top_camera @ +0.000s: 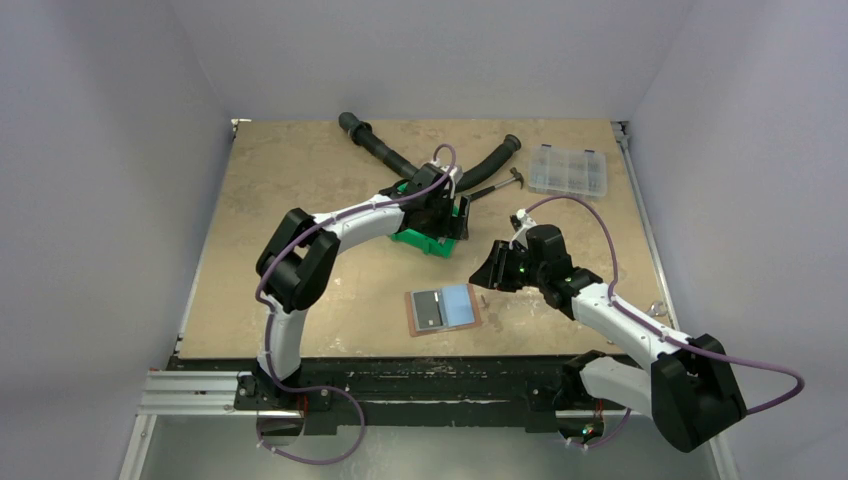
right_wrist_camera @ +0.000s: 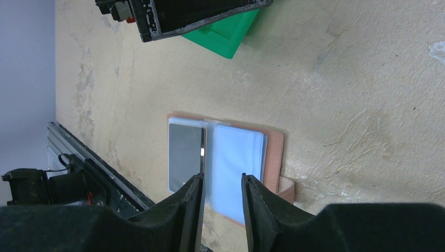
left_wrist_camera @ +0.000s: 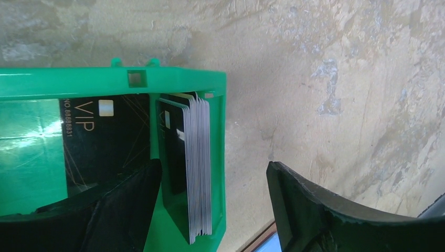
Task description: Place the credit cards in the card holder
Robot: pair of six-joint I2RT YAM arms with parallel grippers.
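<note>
In the left wrist view a stack of cards (left_wrist_camera: pixel 199 168) stands on edge at one end of a green tray (left_wrist_camera: pixel 78 84). A black VIP card (left_wrist_camera: pixel 107 136) lies flat in the tray's neighbouring compartment. My left gripper stands open over that end, one finger on each side of the stack, touching nothing that I can see. In the top view the left gripper (top_camera: pixel 458 218) hides much of the tray. The card holder (right_wrist_camera: pixel 234 152), pale blue and grey with a brown cover, lies open on the table. By its back right corner my right gripper is open and empty.
Black hoses (top_camera: pixel 382 150), a hammer (top_camera: pixel 497 185) and a clear divided box (top_camera: pixel 568 171) lie along the back. Bare table surrounds the card holder, and the left side of the table is free.
</note>
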